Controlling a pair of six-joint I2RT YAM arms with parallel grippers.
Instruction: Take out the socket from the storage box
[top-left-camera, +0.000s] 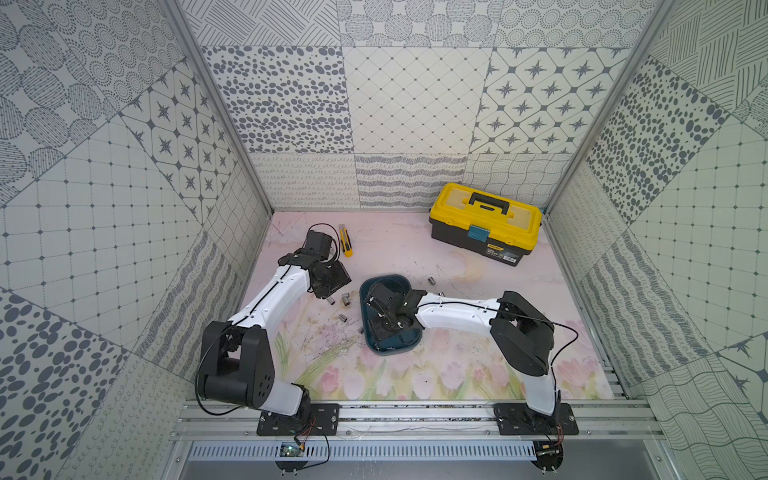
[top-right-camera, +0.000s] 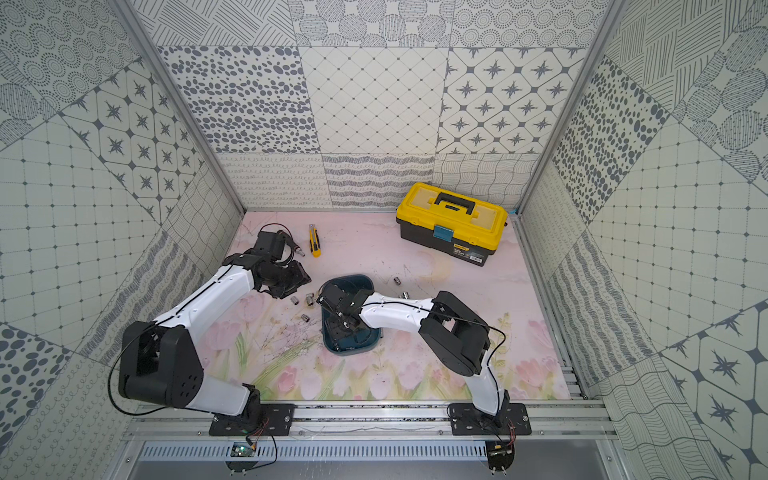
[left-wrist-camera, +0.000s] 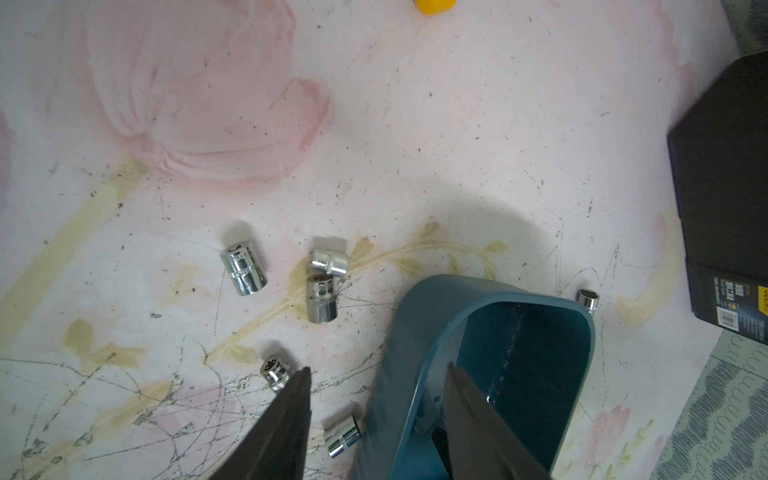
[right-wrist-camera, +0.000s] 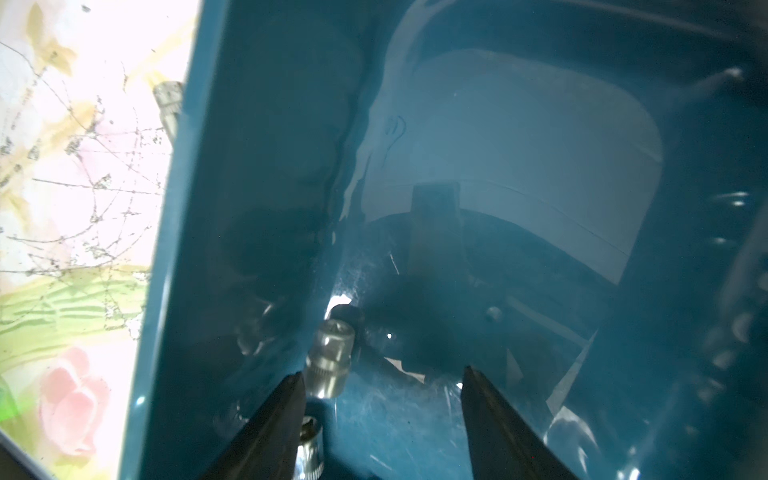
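Inside the dark teal storage box (right-wrist-camera: 520, 264), two metal sockets lie along its left side in the right wrist view: one socket (right-wrist-camera: 329, 358) by the wall, and a second socket (right-wrist-camera: 309, 452) partly hidden behind a finger. My right gripper is open over the box, both sockets toward its left finger and nothing held. My left gripper stands open and empty above the table, left of the box. Beneath it are loose sockets, among them an upright-looking socket (left-wrist-camera: 321, 299), a tilted socket (left-wrist-camera: 244, 268) and a socket (left-wrist-camera: 342, 436) beside the box wall.
A yellow and black toolbox (top-left-camera: 486, 224) stands at the back right. A yellow utility knife (top-left-camera: 345, 240) lies behind the left gripper. One small socket (left-wrist-camera: 588, 300) rests just past the box's far side. The back middle of the table is clear.
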